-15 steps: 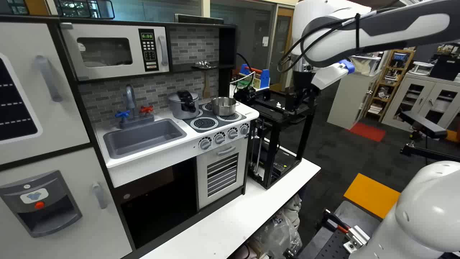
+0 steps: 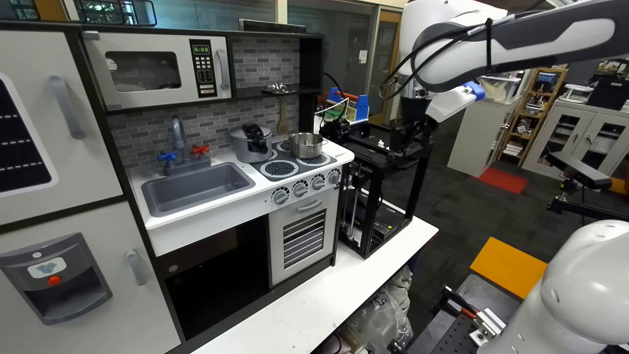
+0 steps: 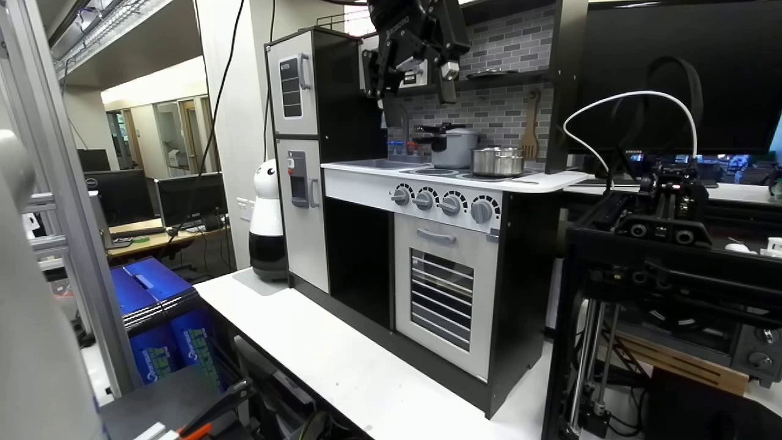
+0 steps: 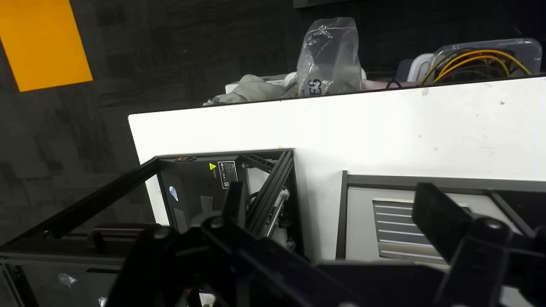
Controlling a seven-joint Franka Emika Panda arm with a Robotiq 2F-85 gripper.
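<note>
High in exterior view 2, my gripper [image 3: 412, 87] points downward, its two black fingers spread wide apart. The wrist view shows that gripper open too, and I see nothing held between its fingers. In exterior view 1 the dark gripper [image 2: 408, 132] appears in front of the black frame, its fingers hard to make out. On the toy stove stand a grey lidded pot [image 2: 251, 143] and a small steel pot [image 2: 306, 145], both clear of the gripper. The oven door [image 2: 303, 235] looks closed.
A grey sink [image 2: 197, 188] with a faucet [image 2: 179, 134] lies left of the stove. A wooden spatula [image 2: 283, 116] hangs behind the pots. The black machine frame [image 2: 371, 218] stands right of the kitchen. The white tabletop [image 3: 308, 330] in front is clear.
</note>
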